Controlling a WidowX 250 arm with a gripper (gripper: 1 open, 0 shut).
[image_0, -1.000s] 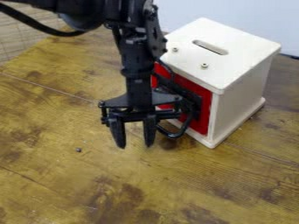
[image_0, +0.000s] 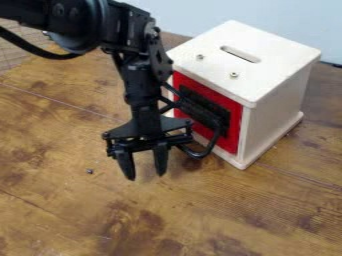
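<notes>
My gripper (image_0: 144, 160) hangs low over the wooden floor, left of a white wooden box (image_0: 274, 90), with its two black fingers apart and nothing seen between them. The box has a slot and two small fittings on top and a red front face (image_0: 227, 140) with a black handle, partly hidden behind my arm.
The wooden floor (image_0: 94, 210) is clear in the foreground and to the left, apart from a small dark speck. A pale wall stands behind the box, and light tiling shows at the upper left.
My gripper has moved a little to the left, away from the box's red face. The box has not moved.
</notes>
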